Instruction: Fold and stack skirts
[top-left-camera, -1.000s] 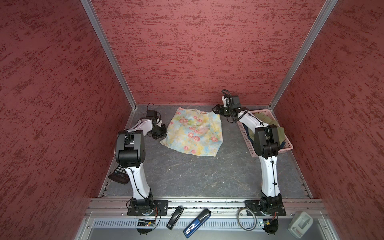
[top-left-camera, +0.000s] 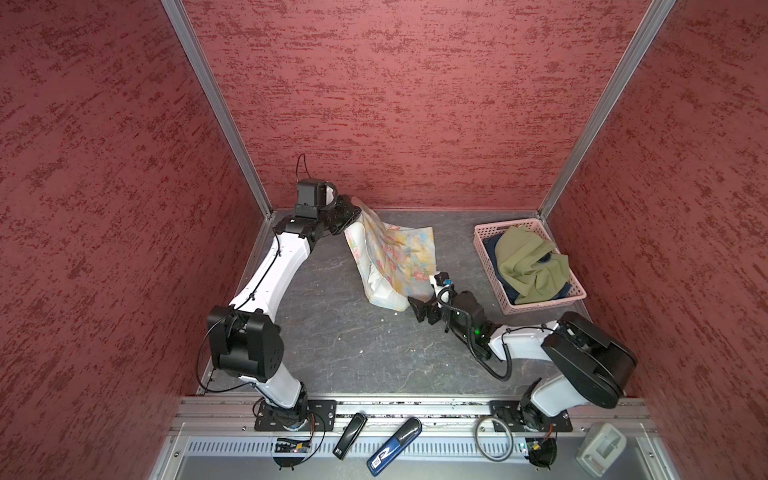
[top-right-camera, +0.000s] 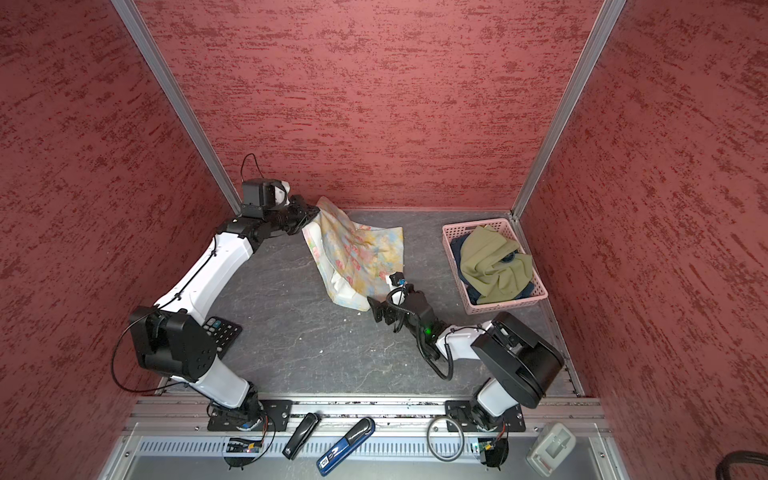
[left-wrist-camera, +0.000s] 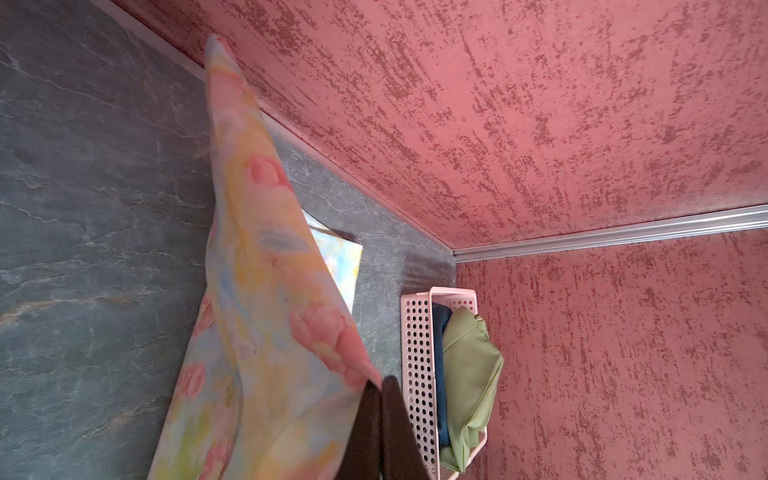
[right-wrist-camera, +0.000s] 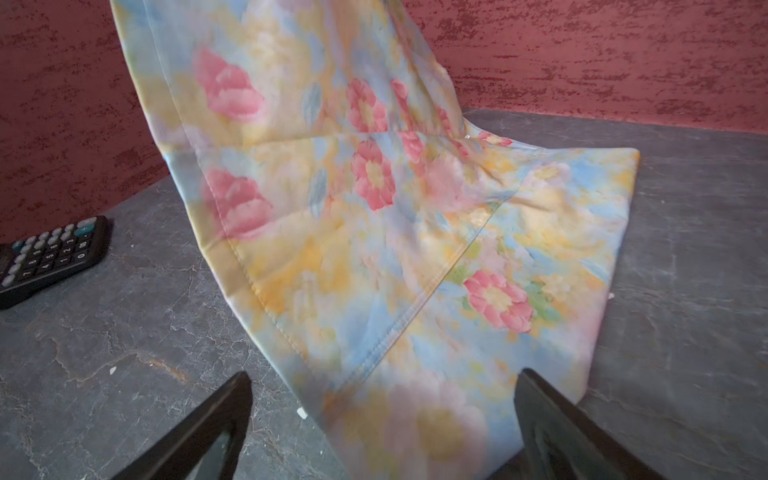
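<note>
A floral skirt in yellow, blue and pink (top-left-camera: 404, 252) lies partly on the grey table, its left side lifted toward the back left. My left gripper is shut on the skirt's raised edge, a pink corner of cloth showing at its fingertips. At the skirt's near right corner, my right gripper stands open, its dark fingers (right-wrist-camera: 552, 420) on either side of the cloth's lower part. In the top right view, the skirt (top-right-camera: 368, 256) slopes from the left gripper (top-right-camera: 312, 214) down to the table. Whether the right fingers touch the cloth, I cannot tell.
A pink basket (top-left-camera: 488, 264) at the right holds an olive garment (top-left-camera: 528, 268) and dark blue cloth. A calculator (top-right-camera: 222, 332) sits at the left under the left arm. Bare table (top-left-camera: 352, 360) lies in front of the skirt.
My left gripper has moved toward the back and raised the skirt's left side, which lay flat before. The right gripper has come from the far right corner to the near right corner.
</note>
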